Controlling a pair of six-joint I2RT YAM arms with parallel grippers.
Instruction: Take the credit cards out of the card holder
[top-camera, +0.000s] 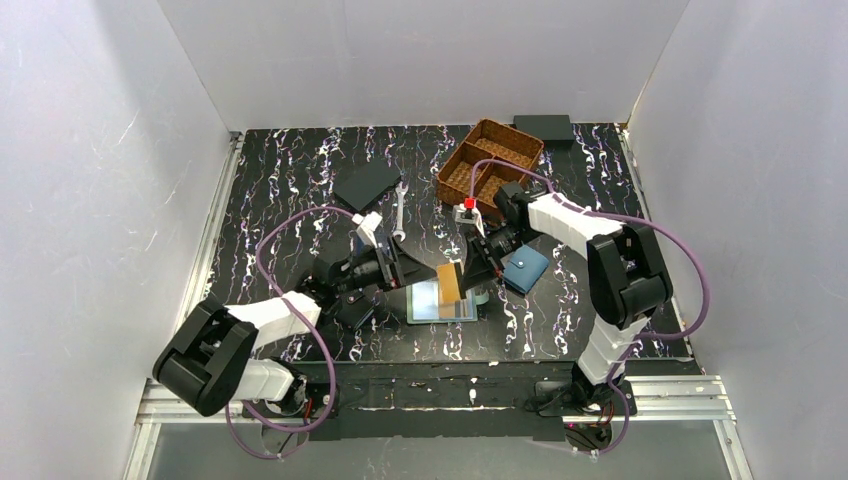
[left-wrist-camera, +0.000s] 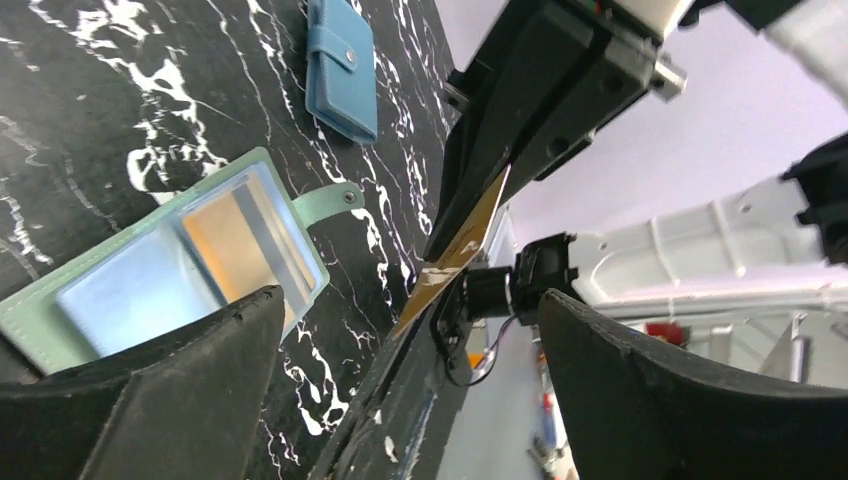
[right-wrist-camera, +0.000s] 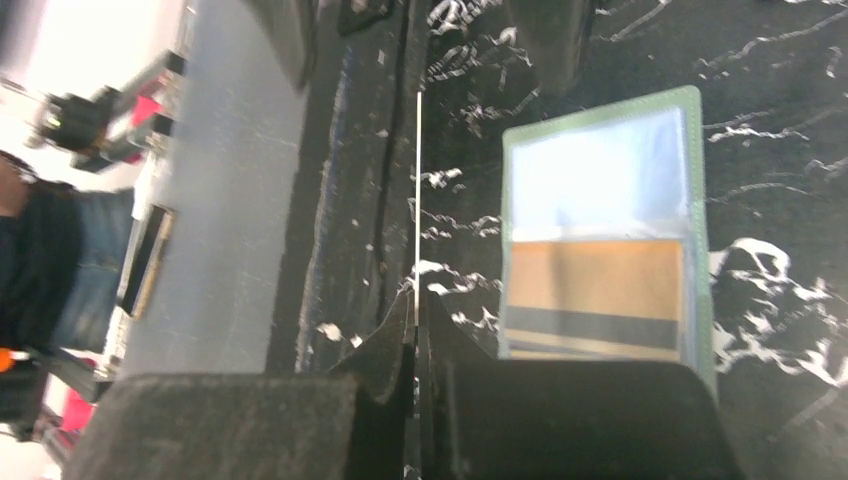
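Note:
An orange card stands on edge in my right gripper, which is shut on it, seen as a thin line in the right wrist view. My left gripper is open just left of the card, nothing visibly held. Below them lies the green-edged card holder, spread open, with a clear sleeve and a tan card with grey stripes in it.
A closed blue holder lies to the right. A wicker divided box, a spanner and dark flat boxes are at the back. The table's front edge is close below the open holder.

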